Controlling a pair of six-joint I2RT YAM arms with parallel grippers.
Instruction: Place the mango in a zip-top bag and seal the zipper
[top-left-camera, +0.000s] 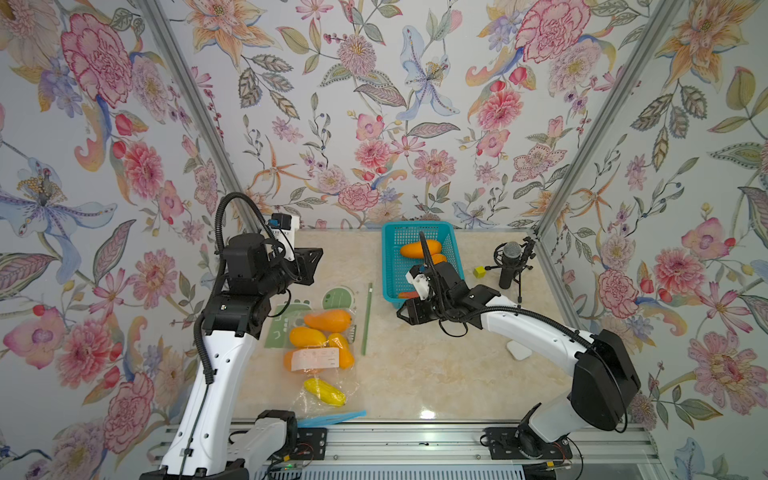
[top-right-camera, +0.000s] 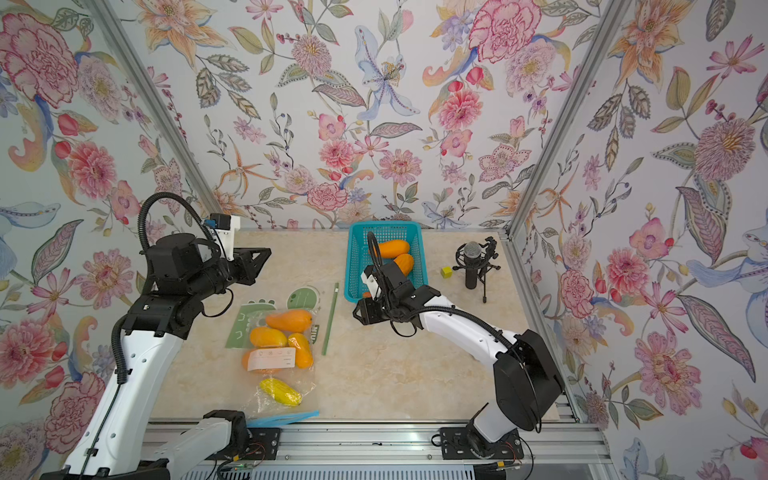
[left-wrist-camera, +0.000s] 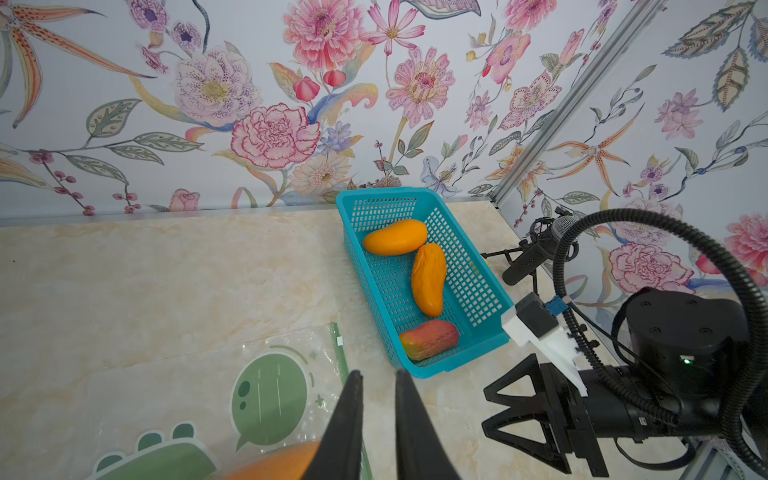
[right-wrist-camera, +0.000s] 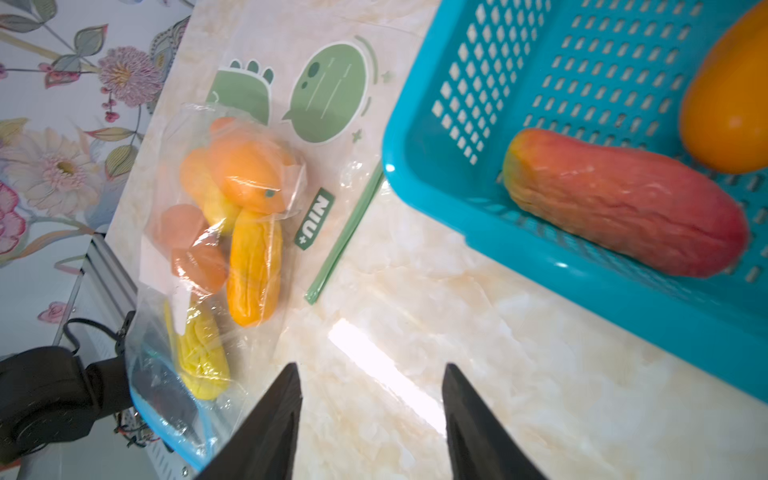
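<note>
In the teal basket (top-left-camera: 385, 268) lies a red-and-yellow mango (right-wrist-camera: 624, 204), near the basket's front wall. Flat on the table is a clear zip bag with green cartoon prints (left-wrist-camera: 268, 398) and a green zipper strip (right-wrist-camera: 345, 232) along its right edge; nothing shows inside it where it is uncovered. My right gripper hangs just in front of the basket, its fingers apart and the space between them empty. Over the table's left side, high above the bag, my left gripper is partly open and holds nothing.
A second clear bag with a blue zipper (top-left-camera: 332, 418), full of orange and yellow fruit (top-left-camera: 328, 321), partly covers the printed bag. Two orange fruits (left-wrist-camera: 396, 237) share the basket. A black microphone (top-right-camera: 472, 268) stands behind right. The table's right front is mostly clear.
</note>
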